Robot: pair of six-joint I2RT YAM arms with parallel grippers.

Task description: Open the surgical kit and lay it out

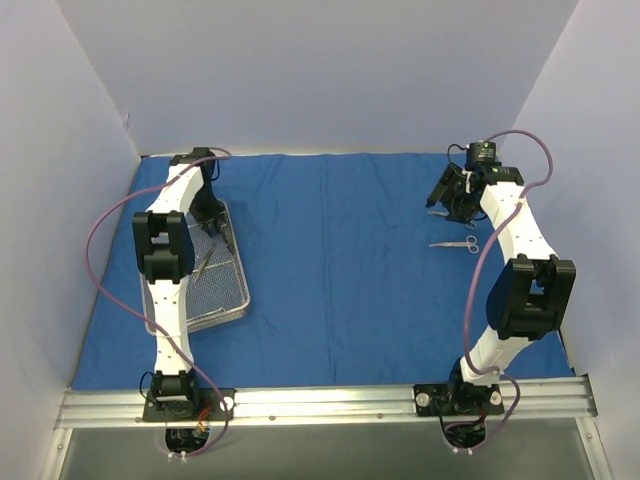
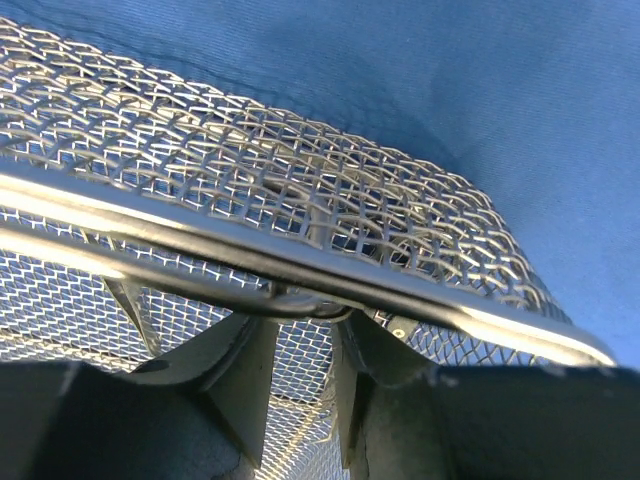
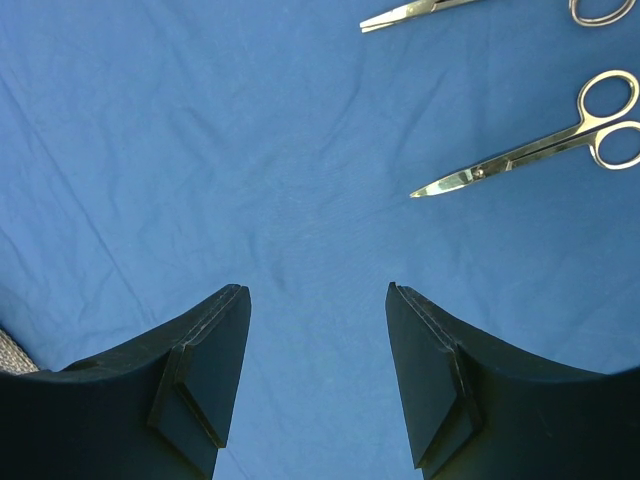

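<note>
The steel mesh tray holds several instruments, among them a slim one. My left gripper is at the tray's inner back-right rim, fingers part open and low against the metal; an instrument under the rim is partly hidden, and I cannot tell whether the fingers touch it. Two pairs of scissors, the nearer and the farther, lie on the blue cloth at the right. My right gripper hangs open over the cloth beside them, nothing between its fingers.
The middle of the blue cloth is clear. Pale walls bound the workspace at the back and both sides, and a metal rail runs along the front.
</note>
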